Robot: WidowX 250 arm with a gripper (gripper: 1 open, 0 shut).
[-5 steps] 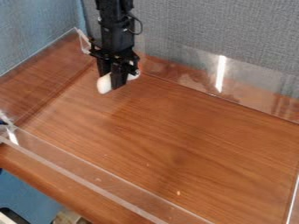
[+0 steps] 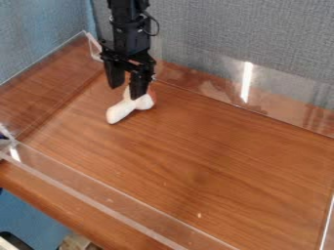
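A white elongated object (image 2: pixel 128 107) lies on the wooden tray floor toward the upper left, slanting from lower left to upper right. My black gripper (image 2: pixel 127 82) hangs just above its upper end, fingers open and pointing down. The object's upper part is partly hidden behind the fingers.
The wooden floor (image 2: pixel 222 176) is clear to the right and in front. Clear low walls (image 2: pixel 245 83) edge the tray, with grey padded walls behind and a blue surface at the left.
About a second ago the white object was higher, at the gripper's fingers. It now lies lower, below them.
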